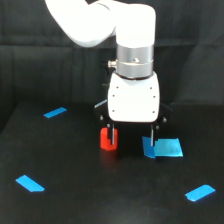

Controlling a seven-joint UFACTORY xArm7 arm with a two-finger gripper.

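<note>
My gripper (133, 135) hangs under the white hand with its two fingers set wide apart. Nothing shows between them except dark background. A small upright red block (108, 141) stands on the black table at the left finger, which overlaps it in this view; whether they touch I cannot tell. Light blue, a wider object (168, 148) sits to the right, with the right finger in front of its left part.
Blue tape strips lie on the dark table (95, 190): one at back left (55, 112), one at front left (30, 184) and one at front right (200, 193). The front middle is bare. A dark curtain hangs behind.
</note>
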